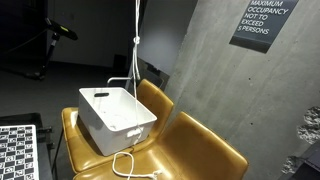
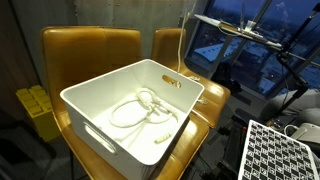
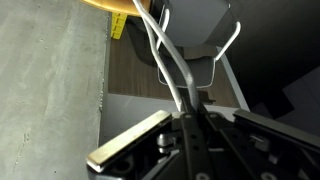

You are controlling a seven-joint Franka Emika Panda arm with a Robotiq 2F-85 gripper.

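Note:
In the wrist view my gripper is shut, and strands of white cord point(image 3: 170, 45) run up the picture from its fingertips. Exterior view 1 shows the white cord point(image 1: 137, 70) hanging from above the picture, with a knot-like lump high on it. It passes in front of a white bin point(image 1: 97, 118), and a loop of it lies on the tan seat. More white cord point(image 2: 130, 110) lies coiled inside the white bin point(image 2: 110, 150) in exterior view 2. Neither exterior view clearly shows the gripper.
The bin stands on tan chairs point(image 1: 205, 148) beside a concrete wall point(image 1: 225, 90). A black-and-white patterned board point(image 2: 278, 155) is close by, and a yellow object point(image 2: 38, 112) stands behind at the left. Open floor point(image 3: 50, 90) shows in the wrist view.

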